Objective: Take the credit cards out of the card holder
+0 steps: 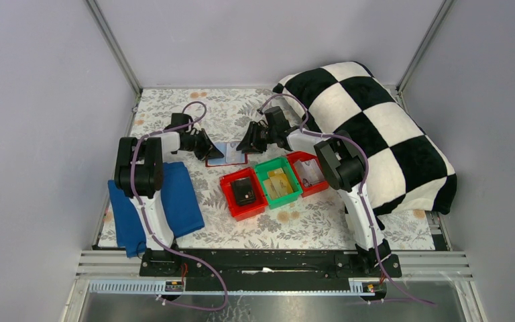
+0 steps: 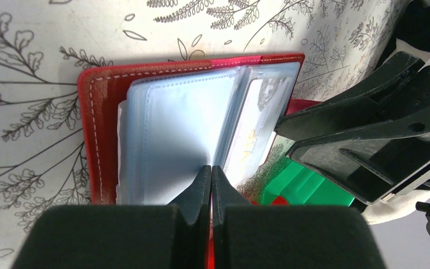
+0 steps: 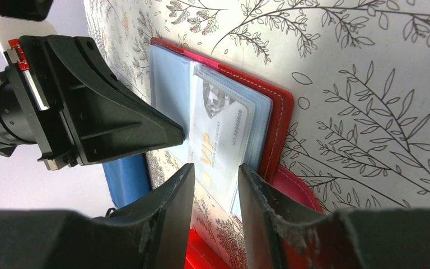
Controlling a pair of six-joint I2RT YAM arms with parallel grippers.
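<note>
The red card holder (image 2: pixel 98 129) lies spread flat, its clear bluish sleeves (image 2: pixel 173 123) facing up. A white VIP card (image 3: pixel 221 126) sits inside the right-hand sleeve. In the left wrist view my left gripper is shut, its tips together with nothing between them, over the left-hand sleeve near the fold. My right gripper is open at the holder's right part, its fingers apart on either side of the card's lower area; whether they press on the holder I cannot tell.
In front stand a red bin (image 1: pixel 258 208) with a black item, a green bin (image 1: pixel 260 176) with yellowish items, and another red bin (image 1: pixel 320 188). A blue cloth (image 1: pixel 181 201) lies left, a checkered cushion (image 1: pixel 375 127) right. The table behind the holder is clear.
</note>
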